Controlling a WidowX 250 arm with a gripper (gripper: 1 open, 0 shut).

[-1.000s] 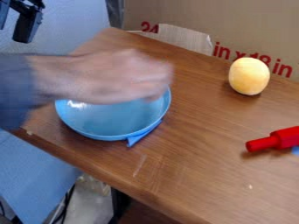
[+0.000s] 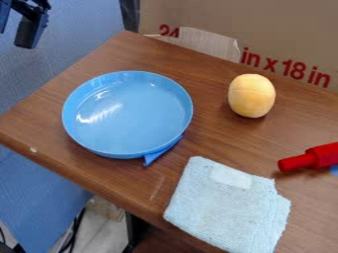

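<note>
A light blue plate (image 2: 126, 113) rests empty on the wooden table (image 2: 79, 173), a small blue object (image 2: 161, 153) poking out beneath its lower right edge. To its right stands a round pale yellow object (image 2: 251, 95). A white cloth (image 2: 224, 203) lies at the front edge, and a red cylindrical object with a handle (image 2: 310, 158) is at the right edge. Dark parts of my gripper (image 2: 30, 24) show at the top left, above and away from the plate; whether it is open or shut is unclear.
A cardboard surface (image 2: 271, 30) with red print stands behind the table. The table's left edge drops to a blue padded area (image 2: 40, 198) with cables below. Bare wood lies between the plate, the yellow object and the red one.
A person's hand and arm have left the view. The yellow object has shifted left and slightly toward the front. The white cloth now lies at the front of the table.
</note>
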